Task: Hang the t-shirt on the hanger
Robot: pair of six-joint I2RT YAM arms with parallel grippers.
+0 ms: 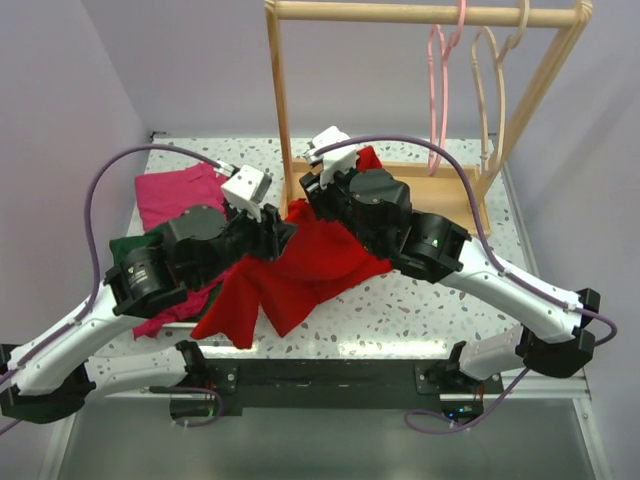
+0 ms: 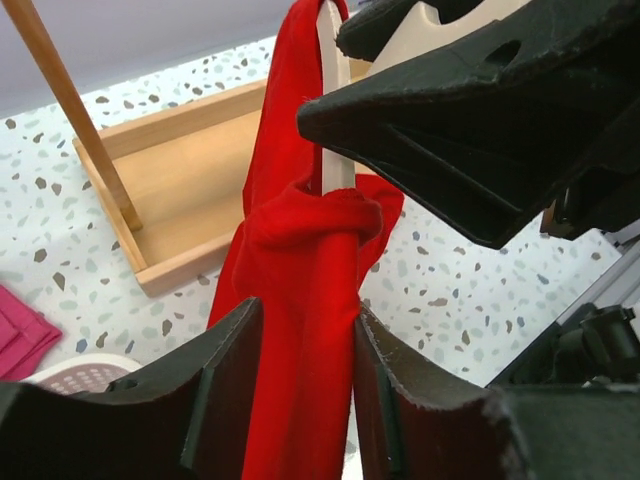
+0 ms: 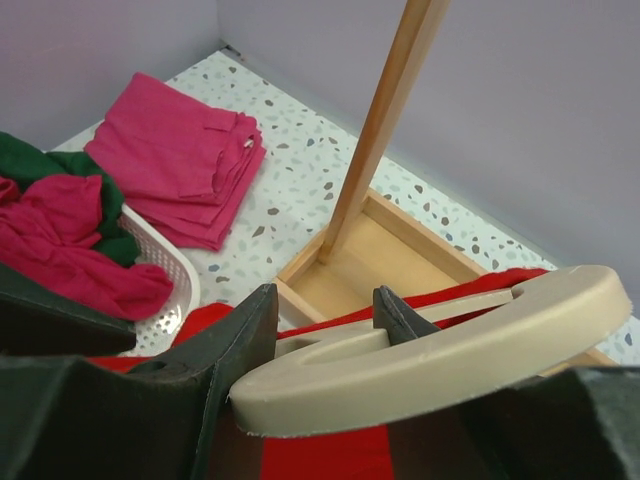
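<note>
The red t-shirt hangs between my two arms, its lower edge spread toward the front left. In the left wrist view a beige hanger end enters the bunched collar of the red cloth. My right gripper is shut on the beige hanger, and red fabric lies behind and below it. My left gripper is open, with a fold of the shirt between its fingers. How far the hanger reaches inside the shirt is hidden.
A wooden rack holds pink hangers and beige hangers at the right. Folded pink cloth lies at the back left, near a white basket of green and pink clothes. The front right tabletop is clear.
</note>
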